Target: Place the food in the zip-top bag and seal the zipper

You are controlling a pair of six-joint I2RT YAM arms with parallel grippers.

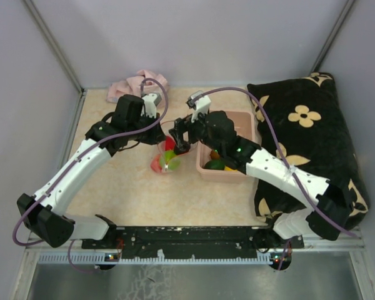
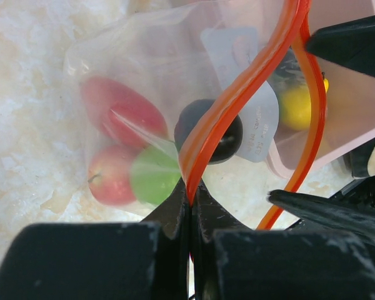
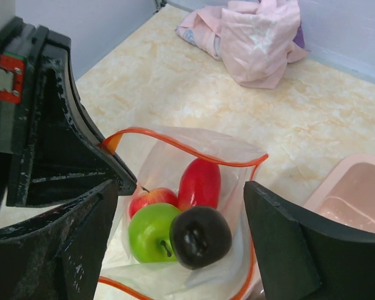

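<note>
My left gripper is shut on the bag's orange zipper edge, holding the clear bag point(image 2: 144, 56) upright and open. Inside, seen from the right wrist, are a red oblong food point(image 3: 200, 184), a red apple point(image 3: 151, 200), a green apple point(image 3: 147, 232) and a dark round food point(image 3: 200, 237). My right gripper stands open over the bag's mouth, its fingers either side of the opening, above the dark food.
A pink bin point(image 1: 228, 176) with more food sits right of the bag. A pink cloth point(image 3: 253, 50) lies at the back. A black floral cushion point(image 1: 309, 137) fills the right side; the table's left and front are clear.
</note>
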